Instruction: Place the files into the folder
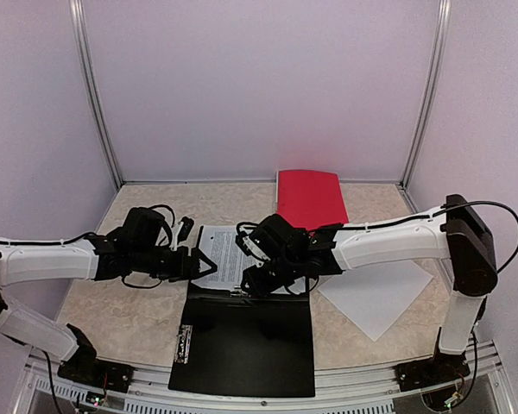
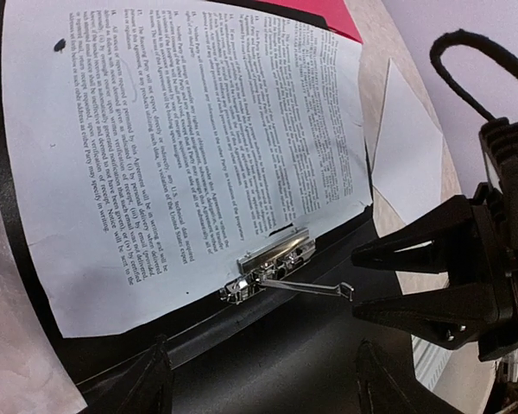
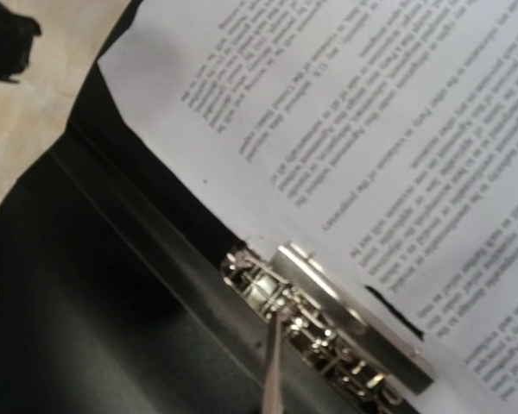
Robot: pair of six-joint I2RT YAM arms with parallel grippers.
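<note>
The open black folder (image 1: 242, 345) holds printed sheets (image 2: 181, 147) on its upper half, lying at the metal clip (image 2: 268, 259) along the fold. A thin metal lever sticks out from the clip. My right gripper hangs just over that lever, fingers apart, with nothing seen held; in the right wrist view the clip and lever fill the lower middle. My left gripper (image 1: 198, 263) is over the sheets' left edge, open, its dark fingertips at the bottom of the left wrist view.
A red folder (image 1: 311, 194) lies at the back right, and a blank white sheet (image 1: 375, 297) lies to the right of the black folder. The table left of the folder is bare. Both arms are close together over the folder.
</note>
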